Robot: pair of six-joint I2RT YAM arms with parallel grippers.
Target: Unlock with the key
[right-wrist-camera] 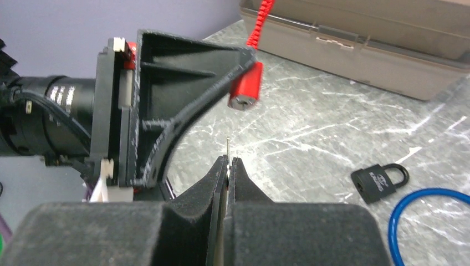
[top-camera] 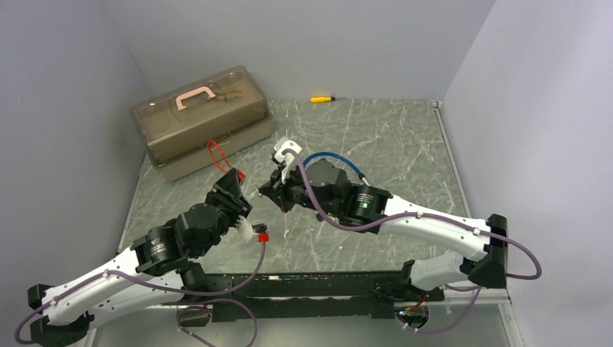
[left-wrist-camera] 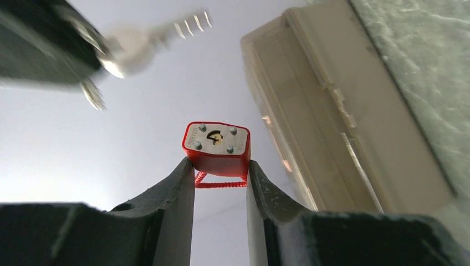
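My left gripper is shut on a red padlock (left-wrist-camera: 217,147), whose keyhole face points up in the left wrist view; its red shackle hangs below. In the right wrist view the padlock (right-wrist-camera: 246,87) sits above my right gripper, which is shut with a thin metal piece (right-wrist-camera: 228,143), likely the key, upright between its fingertips. The padlock and this piece are apart. In the top view both grippers face each other near the middle.
A translucent toolbox (top-camera: 200,119) stands at the back left. A black padlock (right-wrist-camera: 372,182) and a blue cable loop (right-wrist-camera: 435,192) lie on the marble board. A yellow screwdriver (top-camera: 321,99) lies at the back edge. The right of the board is clear.
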